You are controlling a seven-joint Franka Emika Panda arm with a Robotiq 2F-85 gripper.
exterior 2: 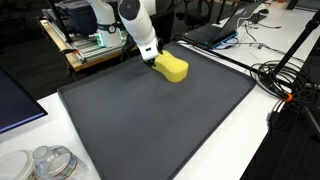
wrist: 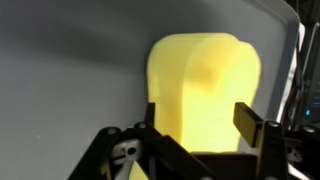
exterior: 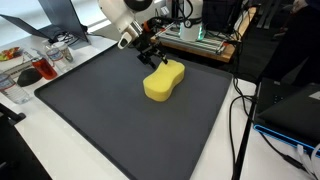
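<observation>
A yellow sponge-like block [exterior: 164, 81] rests on the dark board [exterior: 115, 112], near its far right side in exterior view 1. My gripper [exterior: 150, 58] is just behind it, partly hidden in that view. Exterior view 2 has the block [exterior 2: 171, 67] in front of the white arm [exterior 2: 138, 25]. In the wrist view, the block [wrist: 190, 80] fills the middle, beyond and between the fingers. My gripper stands open, its dark fingers [wrist: 248, 122] spread apart. Whether either finger touches the block cannot be told.
Most of the board [exterior 2: 150, 120] is bare. Jars [exterior: 45, 68] stand beyond its left edge, and clear containers [exterior 2: 55, 163] sit near the front left of exterior view 2. Black cables [exterior: 236, 115] run beside the board's right edge.
</observation>
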